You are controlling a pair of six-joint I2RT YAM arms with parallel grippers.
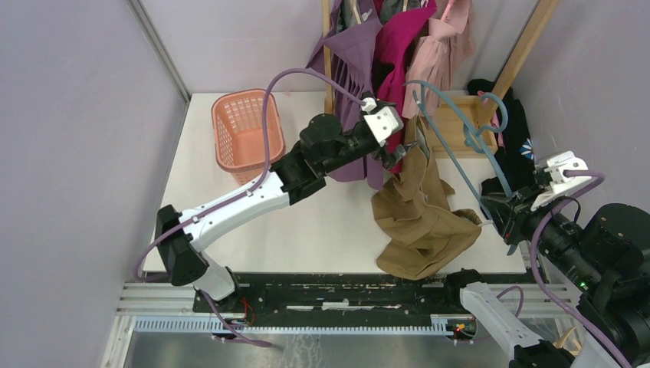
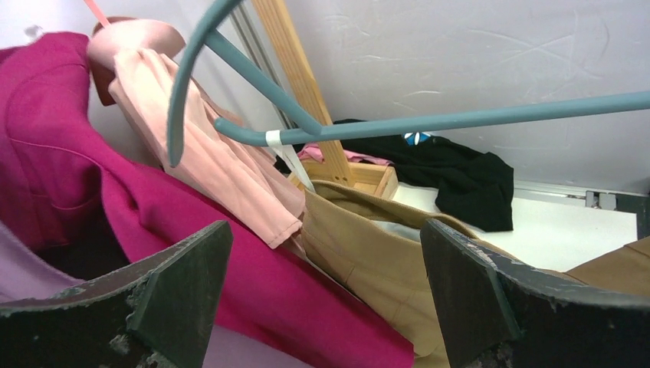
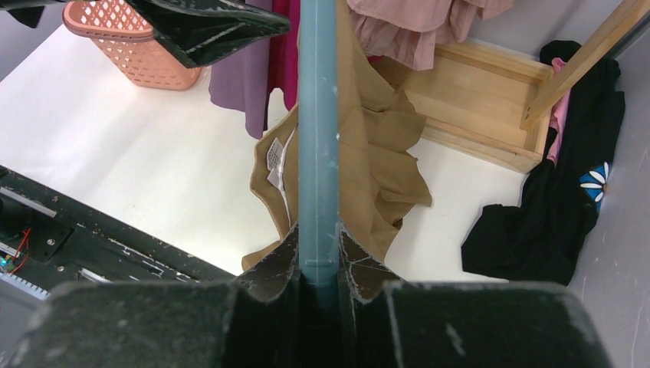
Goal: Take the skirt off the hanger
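Note:
A tan skirt [image 1: 424, 218] hangs from the blue hanger [image 1: 458, 166], its lower part spread above the white table. My right gripper is shut on the hanger, which runs straight up between its fingers in the right wrist view. Beside the skirt's upper left edge, my left gripper [image 1: 402, 152] stands open. In the left wrist view its fingers [image 2: 172, 291] are wide apart, and the skirt's waistband [image 2: 360, 230] lies beyond them. A white strap [image 2: 290, 157] loops over the hanger's near end and runs down to the waistband. The hanger's hook [image 1: 494, 115] points to the back right.
Purple, magenta [image 1: 397, 46] and pink [image 1: 441, 50] garments hang on a wooden rack close behind my left gripper. An orange basket [image 1: 247, 134] stands at left. A wooden tray [image 1: 452, 126] and black clothing [image 1: 521, 138] lie back right. The table's left front is clear.

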